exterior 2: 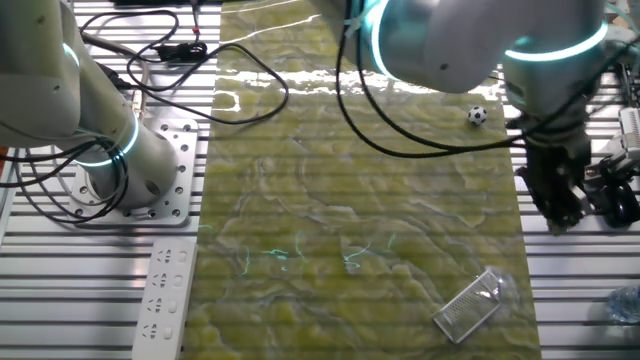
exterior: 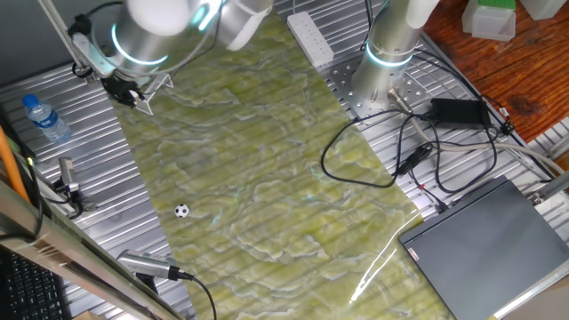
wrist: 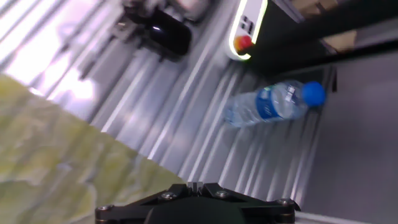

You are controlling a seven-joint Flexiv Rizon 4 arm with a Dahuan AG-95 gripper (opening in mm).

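My gripper has its fingertips together at the bottom of the wrist view, with nothing visible between them. In exterior view 1 the gripper (exterior: 127,94) hangs at the upper left edge of the green marbled sheet. A flat metal grater (exterior 2: 467,309) with a clear end lies on the sheet; in exterior view 1 the arm partly covers it. A small black-and-white ball (exterior: 181,211) rests near the sheet's left edge. Off the sheet, a water bottle (wrist: 268,104) with a blue cap lies on the slatted metal table, apart from the gripper.
A power strip (exterior: 310,38) and the arm's base (exterior: 380,86) stand along the sheet's right side. Loose black cable (exterior: 325,160) loops onto the sheet. A laptop (exterior: 494,250) sits at lower right, a camera (exterior: 147,264) at lower left. The sheet's middle is clear.
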